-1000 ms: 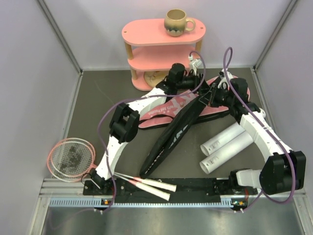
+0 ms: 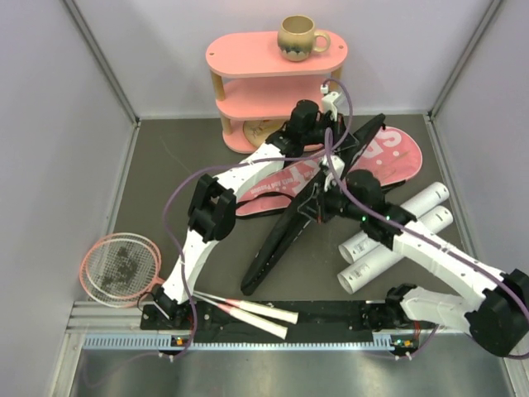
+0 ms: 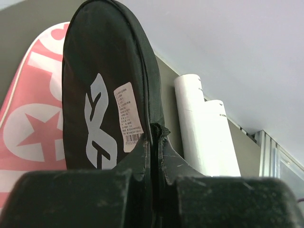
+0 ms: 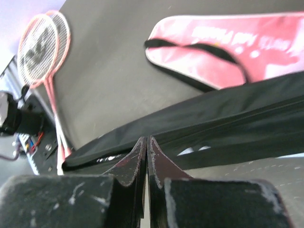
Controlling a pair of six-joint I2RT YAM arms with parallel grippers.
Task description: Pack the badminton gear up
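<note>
A long black racket bag (image 2: pixel 277 244) slants across the floor, partly over a pink bag (image 2: pixel 398 153). In the left wrist view, my left gripper is shut on the edge of the black bag at its zipper seam; the bag's rounded end rises beyond the fingers. Over the bag's middle, my right gripper (image 2: pixel 312 210) is shut. Its fingertips (image 4: pixel 142 142) meet above the black fabric in the right wrist view, and nothing shows between them. Two badminton rackets (image 2: pixel 122 269) lie at the front left, handles (image 2: pixel 252 317) pointing right.
Two white shuttlecock tubes (image 2: pixel 395 244) lie at the right, under and beside my right arm. At the back stands a pink shelf (image 2: pixel 248 58) with a mug (image 2: pixel 297 40) on top. Floor left of the black bag is mostly clear. Walls close both sides.
My right gripper has moved from beside the left gripper toward the front left, along the black bag. The bag's far end now shows beyond my left gripper, which has barely moved.
</note>
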